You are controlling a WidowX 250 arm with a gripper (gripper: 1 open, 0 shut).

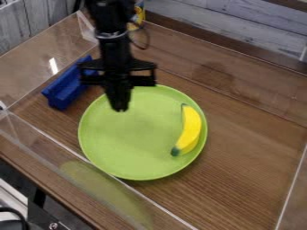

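Note:
My black gripper (118, 88) is over the left back rim of the green plate (132, 135), blurred, with nothing visible between its fingers; its fingers are too blurred to judge. A yellow banana (188, 130) with a dark tip lies on the right side of the plate. A blue object (63, 88) sits left of the plate, partly behind the arm.
Bare wooden table (240, 171) is free to the right and behind the plate. Clear panels edge the left and front. A can at the back is mostly hidden by the arm.

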